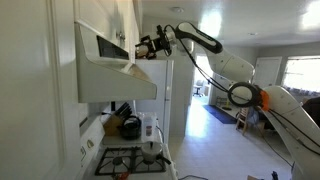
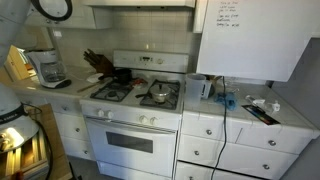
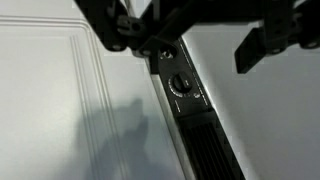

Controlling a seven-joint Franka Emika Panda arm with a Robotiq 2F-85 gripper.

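Observation:
My gripper (image 1: 148, 46) is raised high beside the white range hood (image 1: 118, 84), in front of the cabinets. In the wrist view its dark fingers stand wide apart, so the gripper is open with nothing between them. Below and between the fingers shows a black control panel with a round knob (image 3: 181, 84). A black slotted vent (image 3: 209, 148) continues from that panel. To the left lies a white cabinet door (image 3: 65, 100) with a grooved border. Exterior view 2 does not show the gripper; only part of the arm (image 2: 40, 8) appears at its upper left.
Beneath the hood is the stove (image 2: 136, 125), with a pot (image 2: 159, 93) on it. A knife block (image 2: 100, 64) stands left of the stove and a grey pitcher (image 2: 195, 87) right of it. Open floor (image 1: 215, 150) lies right of the counter.

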